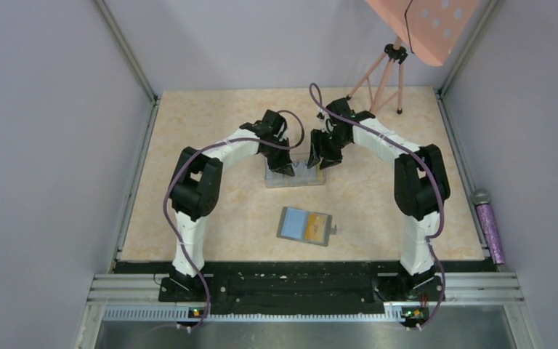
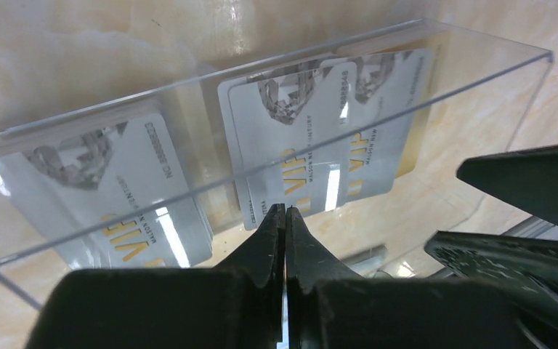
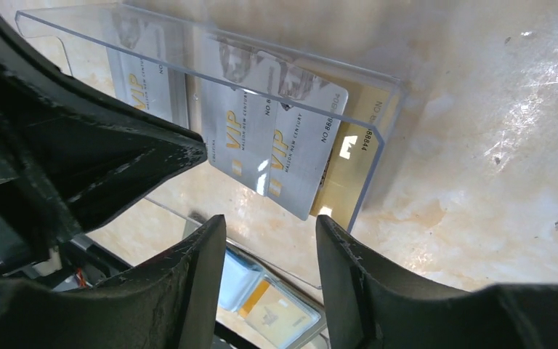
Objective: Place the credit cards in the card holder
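Silver VIP cards (image 2: 290, 116) and a gold card (image 3: 352, 145) lie in a clear open box (image 1: 295, 184). One silver stack (image 2: 123, 196) sits at the box's left; beside a gap, two overlapping silver cards (image 3: 301, 145) partly cover the gold one. My left gripper is shut, its tips at the lower edge of the middle silver cards, with nothing visible between them. My right gripper stands open and empty over the box's right part. Nearer the front lies the grey card holder (image 1: 280, 231), showing blue and gold sections.
Both grippers are close together over the box, and the left one's fingers (image 3: 152, 145) reach into the right wrist view. A pink tripod (image 1: 392, 69) stands at the back right. Bare table surrounds the box and holder.
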